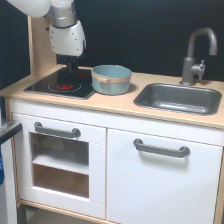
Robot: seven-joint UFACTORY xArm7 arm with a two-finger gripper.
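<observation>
A grey-blue pot (111,82) with a tan rim stands upright at the right edge of the black stove top (48,84), seemingly partly over the wooden counter. My gripper (71,70), with small dark fingers below a white and grey wrist, is low over the stove just left of the pot. The fingers are too small and dark against the backdrop to show whether they are open or shut, or whether they touch the pot's near side.
A steel sink (180,97) with a tall grey faucet (194,56) lies to the right. Bare wooden counter (125,103) runs between pot and sink. Below are a white oven door (62,160) and a cabinet door (160,175) with grey handles.
</observation>
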